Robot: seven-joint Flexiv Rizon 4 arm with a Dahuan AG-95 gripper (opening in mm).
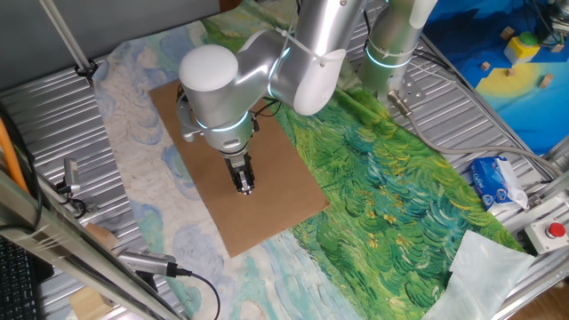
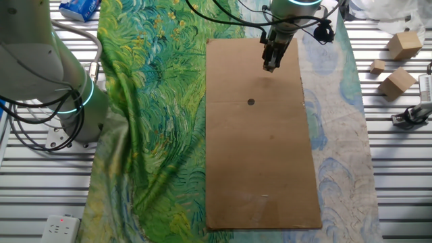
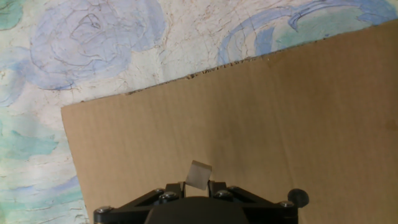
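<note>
A small grey-brown block [image 3: 199, 175] sits tilted between my fingertips in the wrist view, and my gripper is shut on it. Seen in exterior view 1, the gripper [image 1: 245, 188] points down over the brown cardboard sheet [image 1: 276, 209]. Exterior view 2 places the gripper [image 2: 270, 66] above the far end of the cardboard [image 2: 260, 169], apparently clear of its surface. A round black spot [image 2: 251, 102] lies on the sheet, a little nearer that camera than the gripper; in the wrist view this black spot [image 3: 298, 198] is at lower right.
Wooden blocks [image 2: 405, 45] rest on the slatted table beyond the painted cloth [image 2: 344, 155]. A blue packet [image 1: 496, 182] and a red-button box [image 1: 549, 233] stand at the right in exterior view 1. Most of the cardboard is bare.
</note>
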